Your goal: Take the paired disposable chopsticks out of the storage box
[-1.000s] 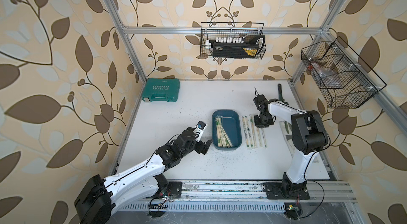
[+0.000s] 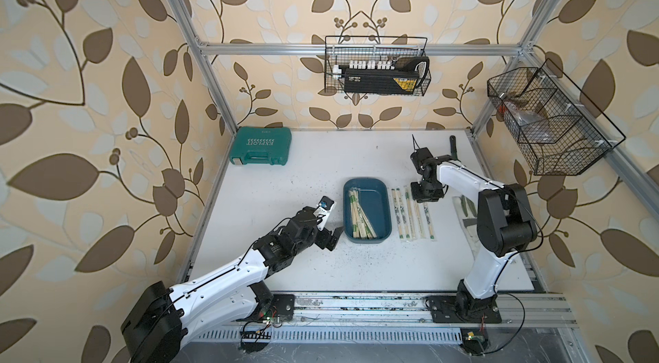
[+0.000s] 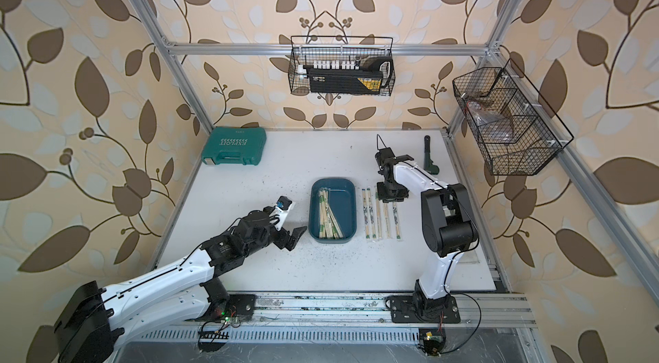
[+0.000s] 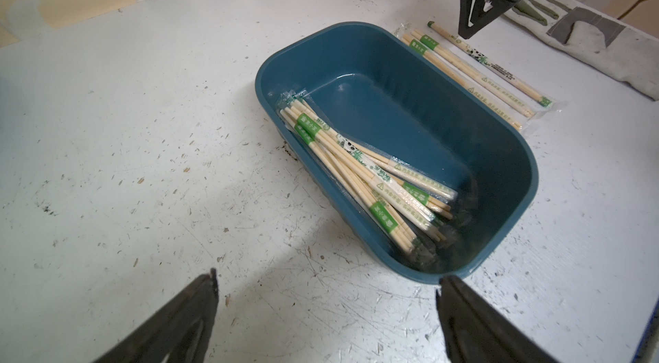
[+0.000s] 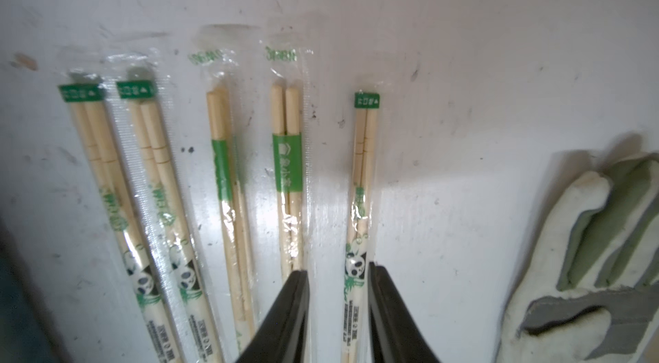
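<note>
The teal storage box (image 4: pixel 418 116) holds a bundle of wrapped chopstick pairs (image 4: pixel 357 171) along its left side. Right of it, several paired chopsticks in clear sleeves (image 5: pixel 288 164) lie side by side on the table, the rightmost pair (image 5: pixel 360 225) slightly apart. Over that pair, in the right wrist view, my right gripper hangs part open, with no grasp visible; the pair shows between and below its fingertips. My left gripper stands open at the box's near left, nothing between its fingers.
A work glove (image 5: pixel 576 253) lies at the right edge of the table. A green case (image 2: pixel 261 144) sits at the back left, a dark tool (image 3: pixel 427 153) at the back right. Wire baskets hang on the frame. The table's back middle and left are otherwise clear.
My right gripper has risen slightly over the chopstick row. The left arm and the box are unchanged.
</note>
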